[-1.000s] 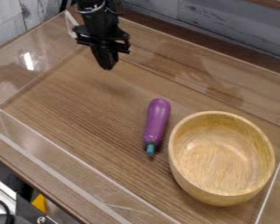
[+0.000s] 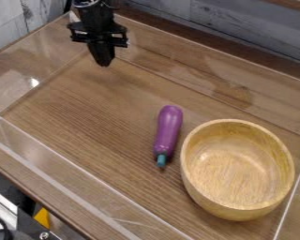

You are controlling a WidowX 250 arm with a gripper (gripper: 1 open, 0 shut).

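Note:
My black gripper [image 2: 102, 56] is at the top left, raised over the wooden table [image 2: 78, 122], its fingers together with nothing visible between them. A purple eggplant-like object with a teal end [image 2: 168, 133] lies in the lower middle, well away from the gripper. To its right is a large pale yellow bowl [image 2: 234, 164], empty.
A wall and raised edge run along the back right. Black cables or parts show past the table's edge at the lower left. The middle and upper right of the table are clear.
My gripper has moved a little to the left and upward in the view. The purple object and the bowl have not moved.

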